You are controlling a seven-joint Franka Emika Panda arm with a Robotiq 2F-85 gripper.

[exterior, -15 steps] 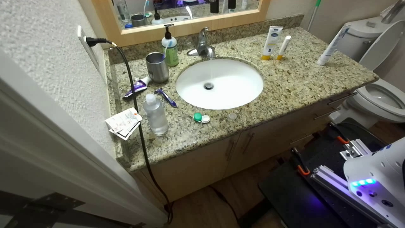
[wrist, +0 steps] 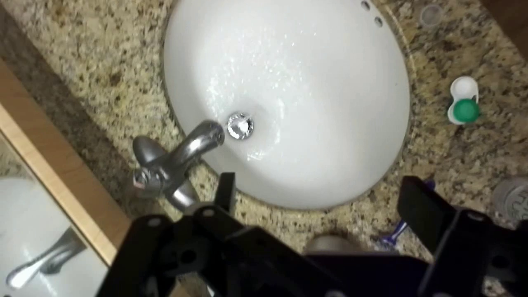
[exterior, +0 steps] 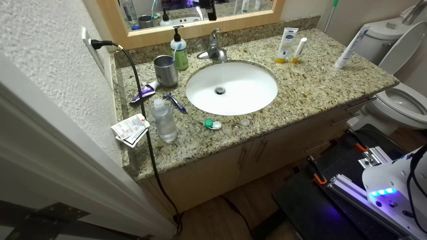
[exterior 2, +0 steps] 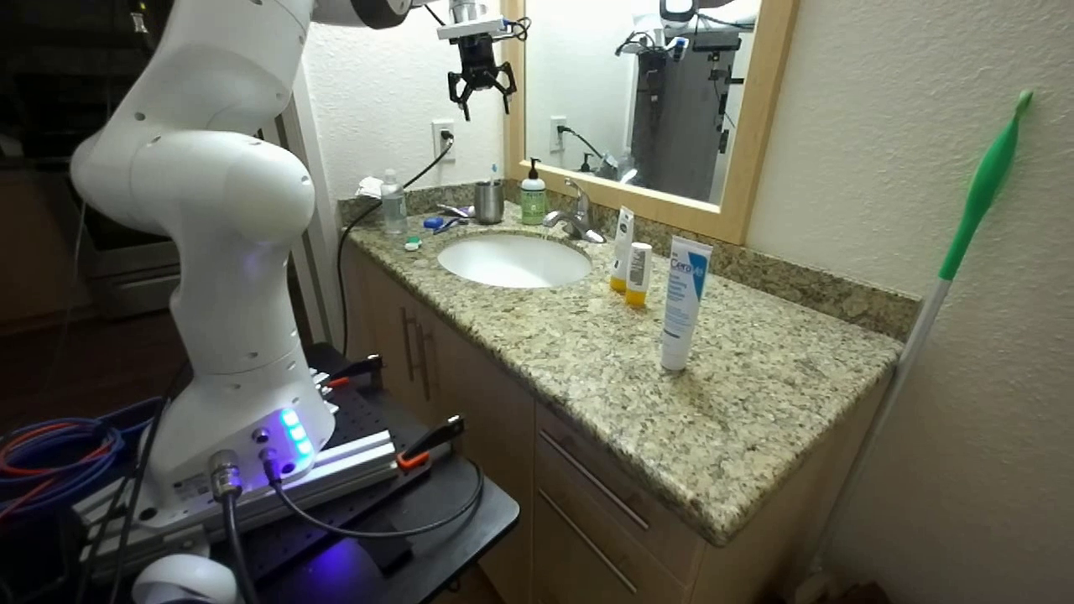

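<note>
My gripper (exterior 2: 487, 109) hangs high over the far end of the counter, open and empty. In the wrist view its black fingers (wrist: 226, 190) are spread wide, pointing down past the near rim of the white sink (wrist: 317, 89). The silver faucet (wrist: 183, 153) lies left of them, and a faint stream of water seems to fall from it in exterior view 1. Partly hidden behind the gripper are a steel cup (wrist: 329, 243) and a blue razor (wrist: 396, 232). A contact lens case (wrist: 464, 100) with one green cap rests in front of the sink.
Left of the sink stand a clear bottle (exterior: 164, 122), a soap pump bottle (exterior: 180, 52) and toothpaste (exterior: 144, 92). A black cord (exterior: 140, 88) hangs over the counter edge. Tubes, including a white one (exterior 2: 685, 302), stand on the right side. The mirror (exterior 2: 654, 111) rises behind.
The gripper, in front of the mirror, has shifted left and turned. A black cable now hangs in front of the robot's base at the right. Objects on the counter have stayed put.
</note>
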